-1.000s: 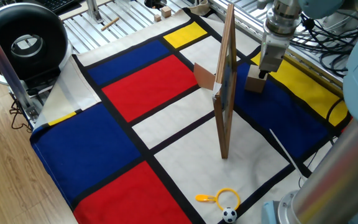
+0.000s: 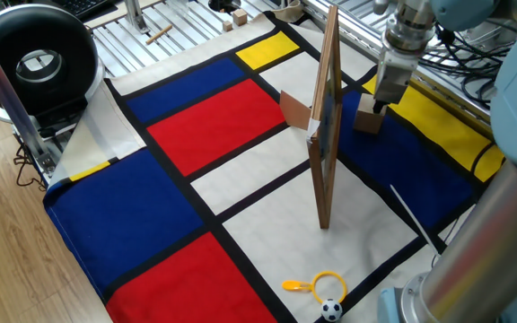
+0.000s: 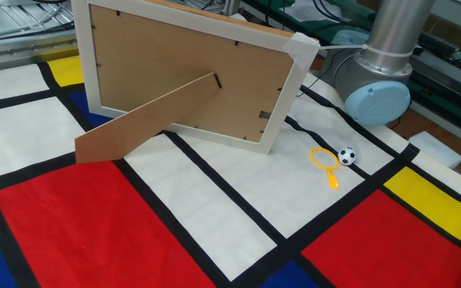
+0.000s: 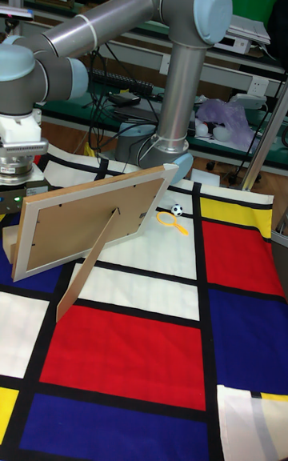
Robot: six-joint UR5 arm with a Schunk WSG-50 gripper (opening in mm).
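A picture frame (image 3: 186, 76) with a brown back stands upright on the colour-blocked cloth, propped by its fold-out leg (image 3: 142, 124). Behind it, on the blue patch, sits a light-brown block (image 2: 368, 118). My gripper (image 2: 380, 106) points down, its dark tips right at the block's top. Whether the fingers are around the block or only touching it is unclear. In exterior view 3 the gripper is cut by the left edge, and the frame hides it in exterior view 2. A yellow ring-shaped toy with a handle (image 3: 324, 158) lies beside a small football (image 3: 347, 156).
Two little wooden cubes (image 2: 240, 17) and a stick (image 2: 159, 34) lie on the slatted metal surface beyond the cloth. Loose black cables (image 2: 460, 63) run behind the gripper. The red and white patches on the leg's side of the frame are largely clear.
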